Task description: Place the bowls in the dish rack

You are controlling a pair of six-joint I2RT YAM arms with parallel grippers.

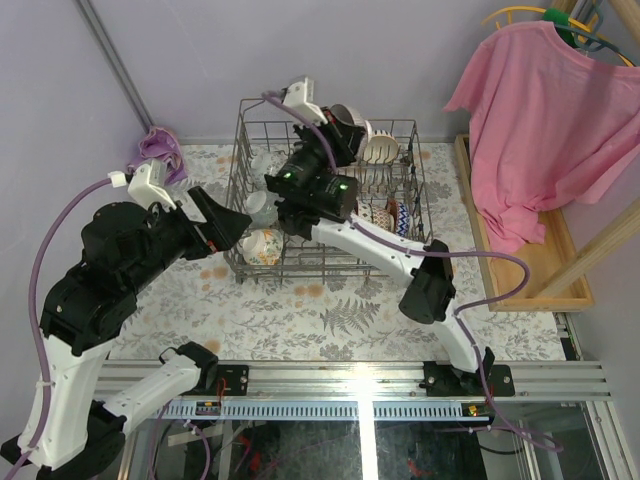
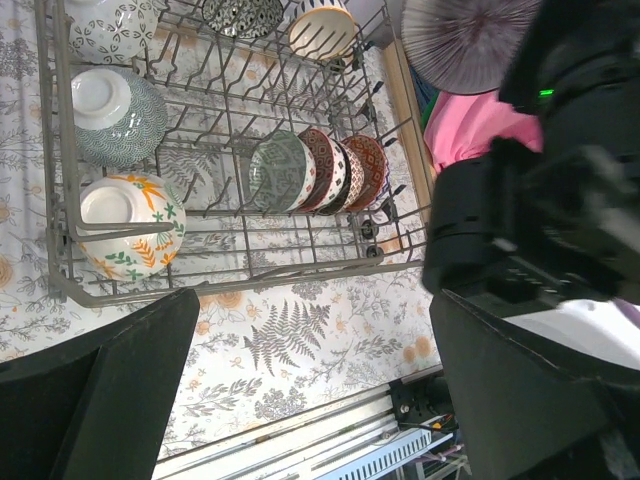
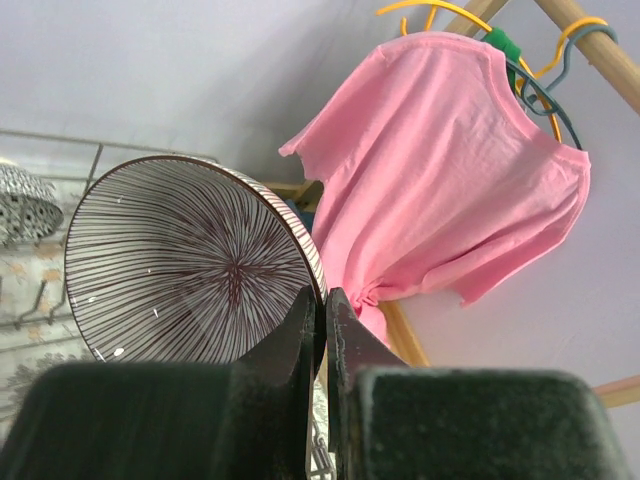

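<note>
A bowl with fine dark radial lines is held by my right gripper, shut on its rim, over the rack's back; it also shows [image 2: 470, 40] at upper right of the left wrist view. The wire dish rack [image 1: 420, 200] holds a row of patterned bowls [image 2: 275, 175] at the right and floral [image 2: 140, 235], green-grey [image 2: 125, 130] and other bowls at the left and back. My left gripper [image 1: 220, 230] hangs open at the rack's left front, nothing between its fingers.
A pink shirt [image 1: 540, 120] hangs on the right above a wooden tray [image 1: 520, 290]. A purple cloth [image 1: 160, 150] lies at the back left. The patterned counter before the rack is clear.
</note>
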